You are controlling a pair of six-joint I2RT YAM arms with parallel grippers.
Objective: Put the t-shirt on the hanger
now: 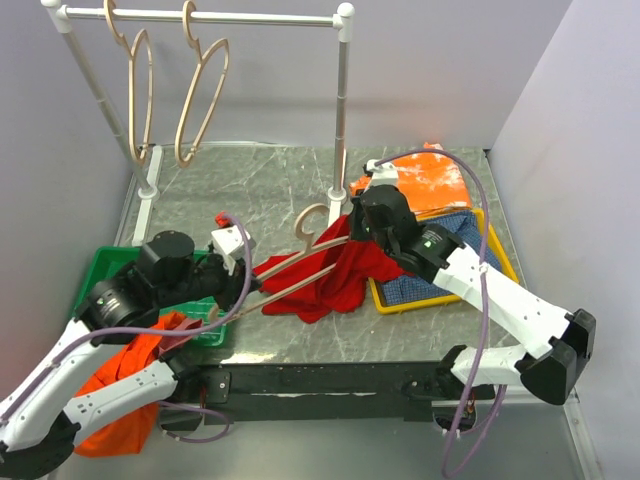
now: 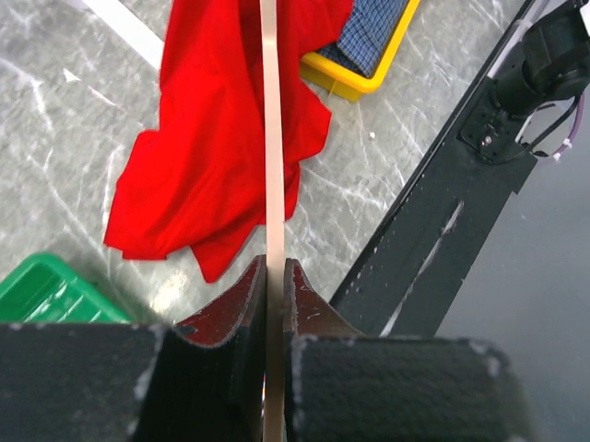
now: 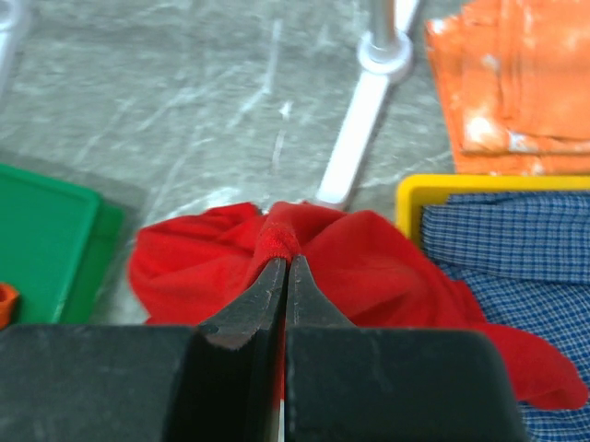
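Note:
A red t-shirt [image 1: 330,285] lies bunched on the table, partly lifted at its upper right. There my right gripper is shut on a raised fold of it. My left gripper is shut on one end of a beige hanger [image 1: 292,289], seen edge-on as a thin bar in the left wrist view. The hanger stretches over the shirt, its hook [image 1: 308,221] pointing up and away. Its far end disappears at the red cloth by my right gripper; whether it lies inside the neck opening, I cannot tell.
Two beige hangers [image 1: 142,95] hang on the rack's rail [image 1: 250,18] at the back left. A green basket [image 1: 100,265] with orange cloth stands left. At the right are a yellow tray [image 1: 497,240] holding blue checked cloth and an orange folded cloth [image 1: 440,180].

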